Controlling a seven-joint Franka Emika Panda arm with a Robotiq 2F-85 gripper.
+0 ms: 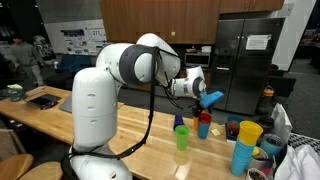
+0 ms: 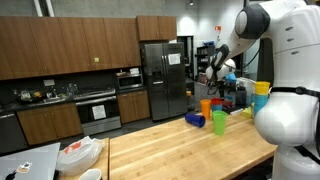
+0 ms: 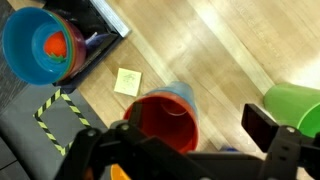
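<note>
In the wrist view a red cup (image 3: 165, 118) stands below my gripper, with a blue cup's rim (image 3: 182, 92) showing around part of it. The black fingers (image 3: 262, 125) are wide apart and nothing is held between them. From the first exterior view, the red cup (image 1: 205, 117) sits on top of the blue cup (image 1: 203, 130), under the hand. An orange cup (image 1: 195, 123) is close beside them. A green cup (image 1: 181, 137) stands nearer the front; another dark blue cup (image 2: 195, 120) lies nearby in the second exterior view.
Stacked yellow and blue cups (image 1: 245, 145) crowd the right side, with bowls and containers around them. A yellow note (image 3: 128, 82) lies on the wood beside the red cup. Bare tabletop (image 2: 165, 150) stretches across the left and front.
</note>
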